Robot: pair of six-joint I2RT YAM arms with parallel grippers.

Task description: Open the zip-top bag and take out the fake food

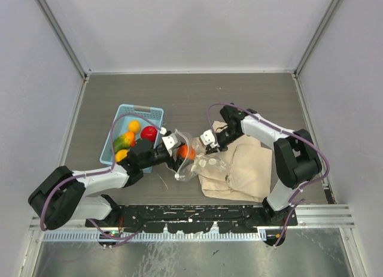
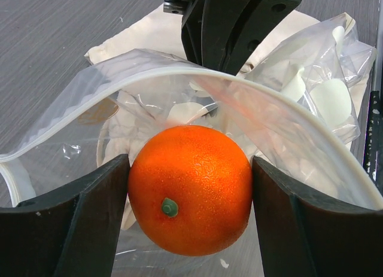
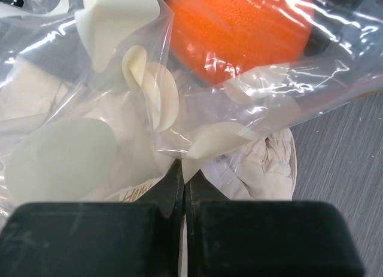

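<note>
An orange fake fruit with a small green stem spot sits between the fingers of my left gripper, which is shut on it. Around the fruit rises the open mouth of the clear zip top bag, its pale zip rim arching above. My right gripper is shut on the bag's thin plastic, pinched at its fingertips. Through the film in the right wrist view the orange fruit shows close by. From above, the bag stretches between both grippers, with the fruit near its left, open end.
A light blue basket at the left holds several fake foods, among them a red one and an orange one. Beige cloth lies under the right arm. Bare table stretches behind.
</note>
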